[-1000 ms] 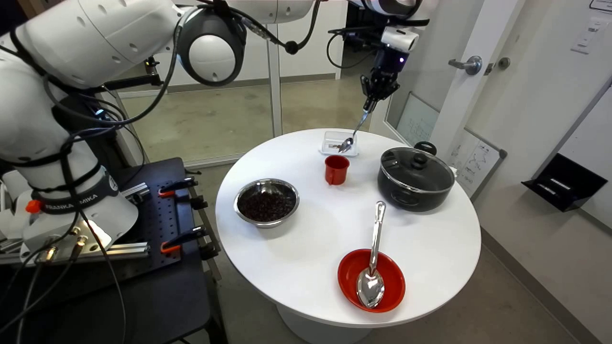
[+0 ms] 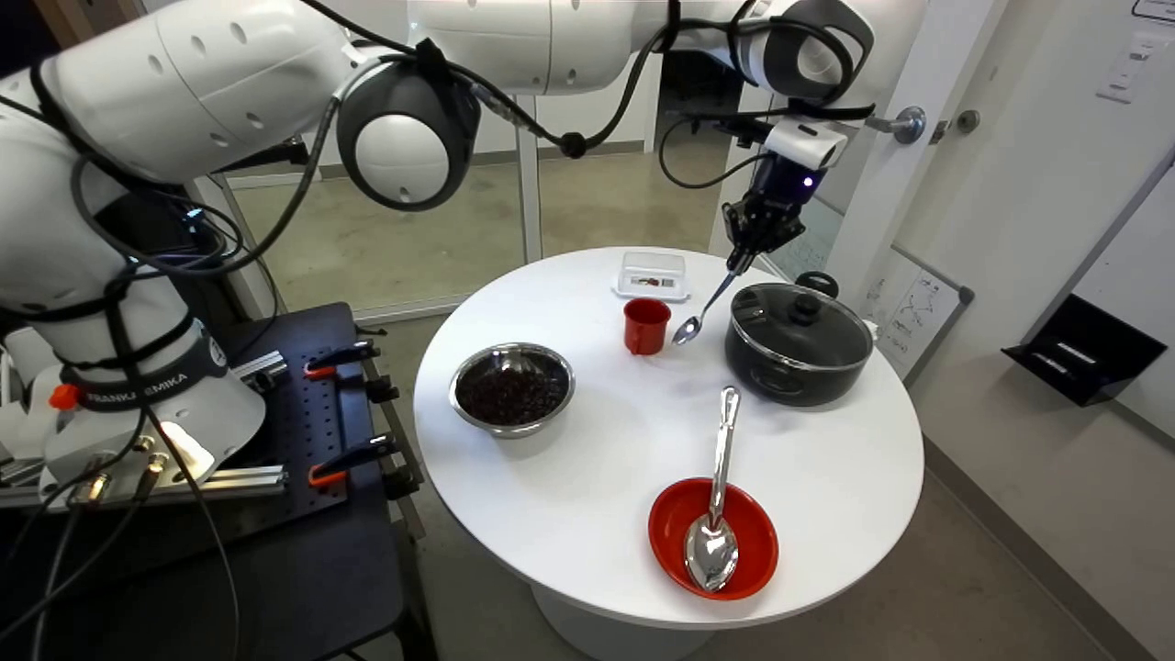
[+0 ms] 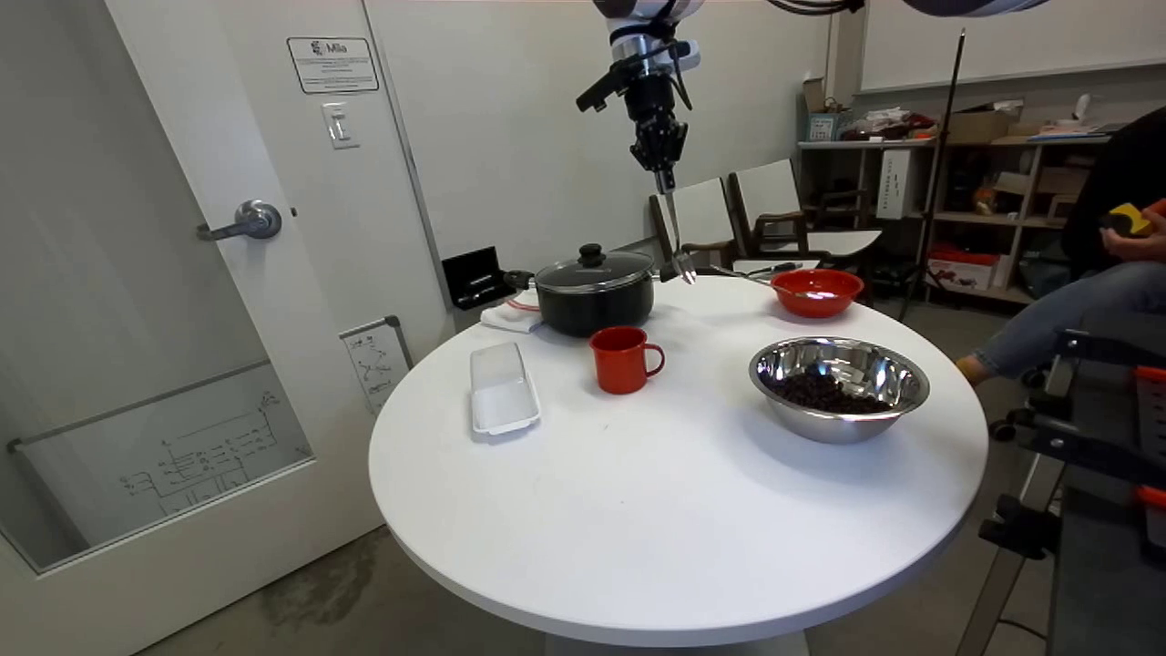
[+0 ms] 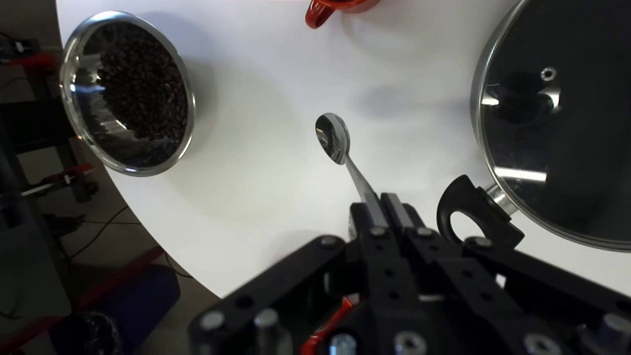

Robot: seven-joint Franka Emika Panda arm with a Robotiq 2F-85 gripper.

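Observation:
A small metal spoon hangs bowl-down from my gripper, its handle pinched between the closed fingers. In exterior view 1 the gripper is high above the table, with the spoon's bowl appearing between the red mug and the black pot. Exterior view 2 shows the spoon in the air above the tabletop. The red mug stands upright. A lidded black pot is to its right. Dark beans lie in the steel bowl; nothing clearly shows in the spoon.
At the front, a red bowl holds a large serving spoon, whose handle sticks out over the rim. A clear-lidded white container sits near the table's edge. Bare white tabletop lies between the items.
The arm has carried the spoon from over the white container toward the right and front in exterior view 1, to between mug and pot. The table items have not moved.

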